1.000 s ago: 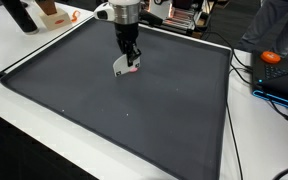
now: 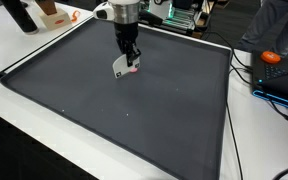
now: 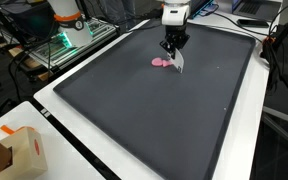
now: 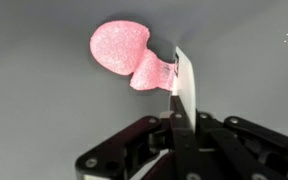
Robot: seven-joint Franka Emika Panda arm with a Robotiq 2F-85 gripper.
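Observation:
A thin white card-like piece (image 4: 185, 82) stands on edge, and my gripper is shut on its near end. Beside it, on the left in the wrist view, lies a pink, speckled, rounded thing (image 4: 120, 47) with a narrower end that meets the white piece. Whether the two are joined I cannot tell. In exterior view 1 the white piece (image 2: 121, 67) hangs below the gripper (image 2: 132, 57), close to the dark mat. Exterior view 2 shows the pink thing (image 3: 162, 62) on the mat, left of the white piece (image 3: 178, 64).
The dark grey mat (image 2: 134, 115) is bare over its front and middle. A white and orange box (image 3: 26, 152) stands off the mat at the lower left of exterior view 2. A laptop (image 2: 274, 85) is to the right in exterior view 1.

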